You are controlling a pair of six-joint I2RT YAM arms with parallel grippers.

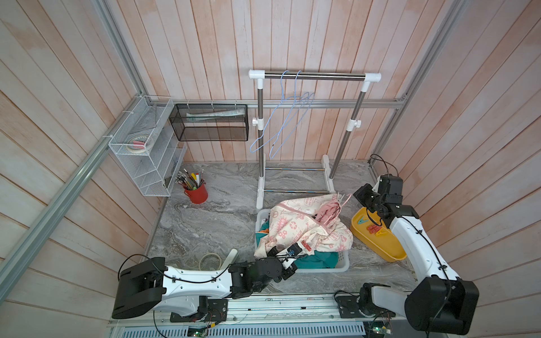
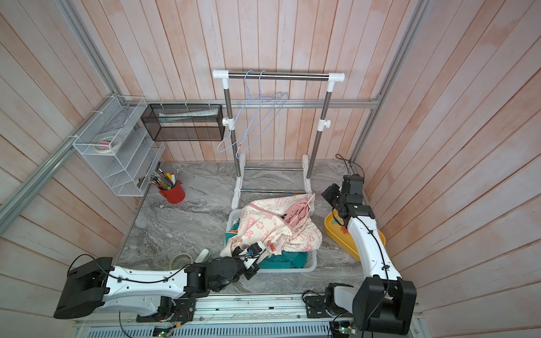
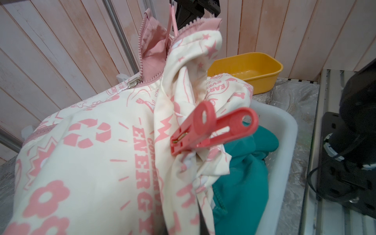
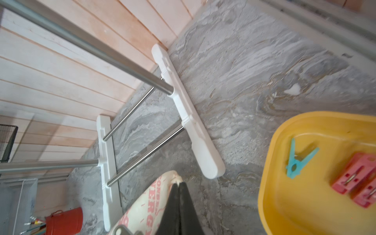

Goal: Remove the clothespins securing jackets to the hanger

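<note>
A white jacket with pink print (image 1: 298, 219) lies in a white basket (image 1: 342, 263) over teal cloth. A red clothespin (image 3: 192, 129) grips a fold of it in the left wrist view, beside a pink hanger (image 3: 173, 19) at the collar. My left gripper (image 1: 284, 262) is low at the basket's near side; its fingers are mostly hidden in the wrist view. My right gripper is shut, above and right of the jacket's collar, nothing visible between its fingers. The yellow tray (image 1: 394, 250) holds a blue clothespin (image 4: 297, 160) and red clothespins (image 4: 354, 172).
A clothes rack (image 1: 315, 75) with several blue hangers stands behind the basket. A red pen cup (image 1: 196, 193) stands at left, below wire shelves (image 1: 141, 163). The left middle of the table is mostly clear.
</note>
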